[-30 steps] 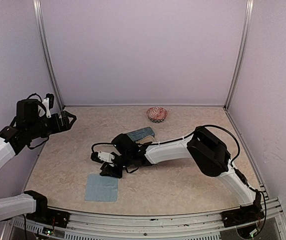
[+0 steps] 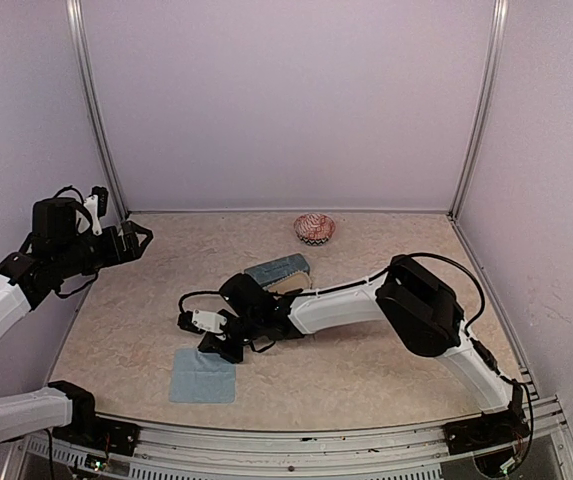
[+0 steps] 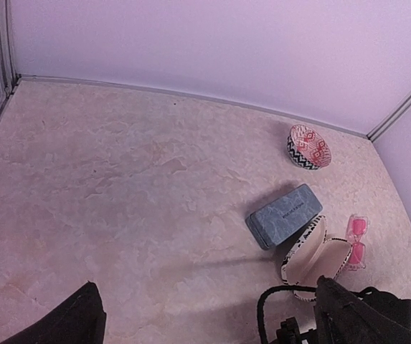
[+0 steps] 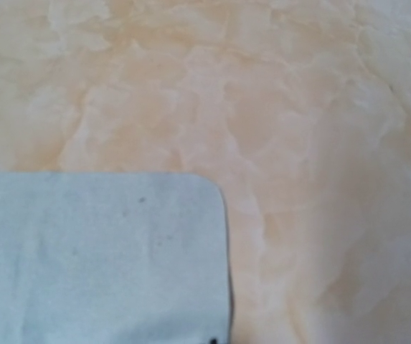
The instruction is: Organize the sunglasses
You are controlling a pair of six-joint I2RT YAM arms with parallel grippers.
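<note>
Pink sunglasses (image 3: 358, 227) lie on the table at the right of the left wrist view, beside an open, pale-lined case (image 3: 307, 258). In the top view my right arm hides them and part of the case (image 2: 296, 282). A light blue cloth (image 2: 202, 380) lies flat at the front left. Over its top right corner, my right gripper (image 2: 222, 349) is low and shut, with nothing seen between its fingers. The right wrist view shows the cloth's rounded corner (image 4: 191, 215) close up. My left gripper (image 2: 138, 240) is raised at the far left, open and empty.
A grey-blue box (image 3: 285, 215) touches or nearly touches the case. Behind stands a red patterned bowl (image 2: 314, 228). My right arm (image 2: 341, 308) stretches across the middle of the table. Its left and back left areas are clear.
My right gripper has shifted slightly left and toward the front, at the cloth's corner. The left arm and the other objects look unmoved.
</note>
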